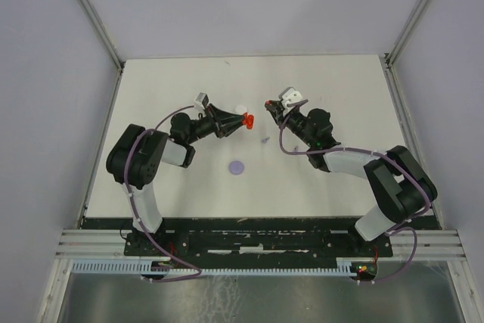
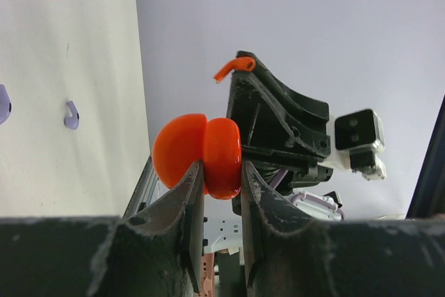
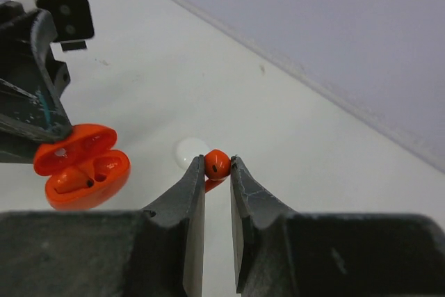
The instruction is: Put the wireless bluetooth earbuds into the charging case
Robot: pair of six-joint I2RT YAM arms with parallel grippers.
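The red charging case [image 1: 248, 121] hangs in my left gripper [image 1: 238, 119] near the table's middle; the left wrist view shows it [image 2: 221, 158] between the fingertips. In the right wrist view the case [image 3: 87, 179] has its lid raised and its cavities visible. My right gripper is shut on a red earbud [image 3: 216, 163], held a short way to the right of the case. From above, that gripper [image 1: 274, 105] sits slightly higher up the frame than the case.
A white round piece [image 1: 241, 110] lies behind the case. A purple round piece [image 1: 236, 167] lies toward the front, and small purple pieces [image 1: 265, 140] lie between the arms. The surrounding white board is mostly clear.
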